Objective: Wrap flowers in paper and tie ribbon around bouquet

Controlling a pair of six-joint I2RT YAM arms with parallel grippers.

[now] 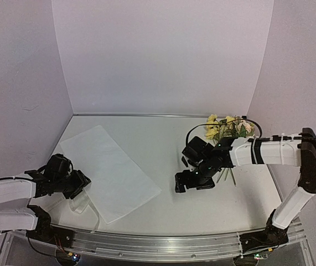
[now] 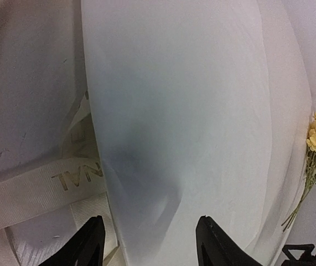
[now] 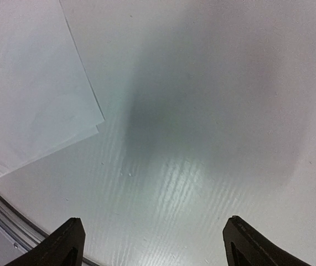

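The bouquet of yellow and pale fake flowers (image 1: 212,131) lies at the back right of the table, its stems partly hidden behind my right arm. A sheet of white wrapping paper (image 1: 110,174) lies flat on the left half. Beside its left edge rests a loose pale ribbon with lettering (image 2: 63,183). My left gripper is open over the paper's edge and the ribbon, with nothing held. Above the bare table, right of the paper's near corner, hangs my right gripper, also open and empty.
The table's middle and back (image 1: 158,138) centre are clear. A metal rail (image 1: 163,248) runs along the front edge, and pale walls close off the back and both sides.
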